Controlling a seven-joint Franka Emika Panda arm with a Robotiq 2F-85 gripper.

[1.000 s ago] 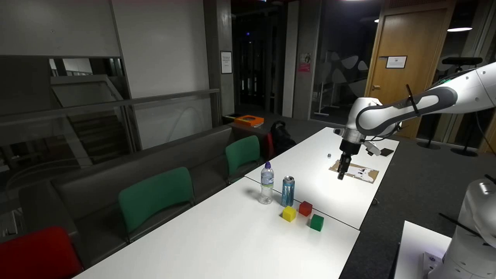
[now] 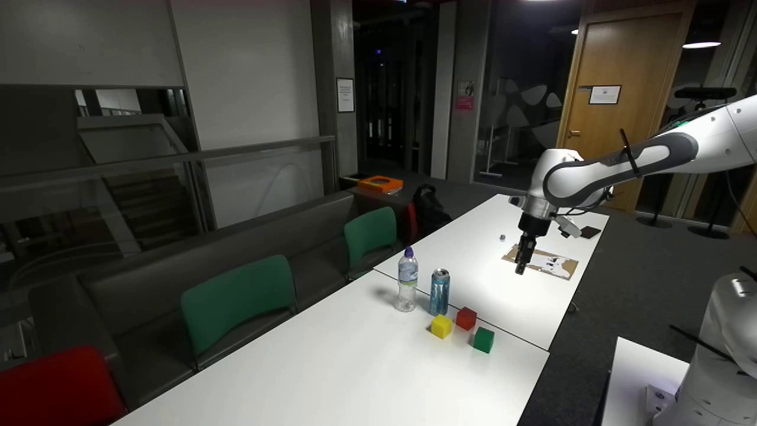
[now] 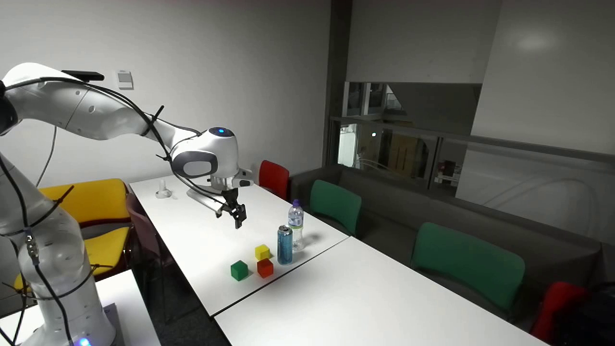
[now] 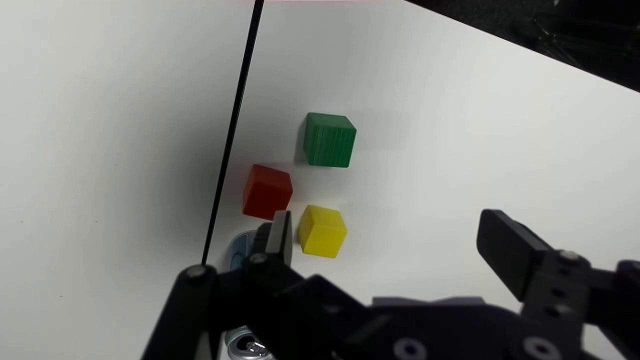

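Observation:
My gripper hangs over the white table, its fingers spread wide with a yellow cube showing between them. In the wrist view a yellow cube (image 4: pixel 322 232) lies just right of the left finger (image 4: pixel 280 237). Left of and above it sits a red cube (image 4: pixel 267 192), partly covered by that finger's tip. Higher up is a green cube (image 4: pixel 329 140). The cubes stand apart from one another. In the second exterior view, my gripper (image 3: pixel 231 218) is well above the table, behind the yellow cube (image 3: pixel 262 252) and touching nothing.
A blue can (image 3: pixel 285 245) stands upright near the red cube, with a clear bottle (image 3: pixel 296 222) that has a purple cap close beside it. A dark seam (image 4: pixel 232 126) crosses the table by the cubes. Much of the tabletop (image 2: pixel 298 362) is bare.

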